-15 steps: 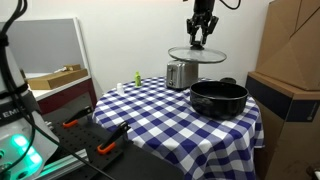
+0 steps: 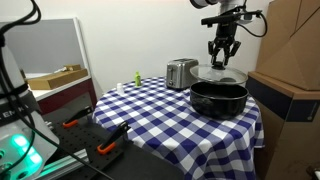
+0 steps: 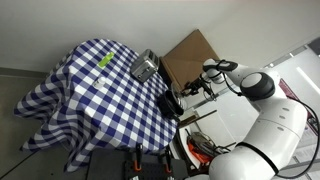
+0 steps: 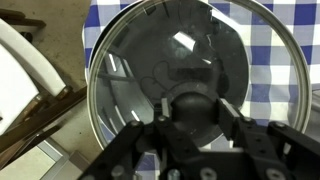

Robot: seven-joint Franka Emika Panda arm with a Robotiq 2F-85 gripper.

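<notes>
A clear glass lid (image 2: 218, 73) with a black knob (image 4: 193, 108) is held over the black pot (image 2: 218, 98) on the checkered table. My gripper (image 2: 218, 60) is shut on the knob from above. In the wrist view the gripper has the knob between its fingers, and the dark pot (image 4: 170, 60) shows through the glass lid (image 4: 97, 98). The lid's rim and the pot's rim are not lined up in that view. Whether the lid touches the pot anywhere, I cannot tell.
Behind the pot stands a silver toaster (image 2: 182, 74). A green bottle (image 2: 138, 79) and a small white item (image 2: 120, 87) are farther left on the checkered cloth (image 2: 150, 120). Large brown boxes (image 2: 285, 85) rise close on the right.
With the lid in its grip, my gripper has come right and down, from above the toaster to over the pot. The pot and the other table items have stayed put.
</notes>
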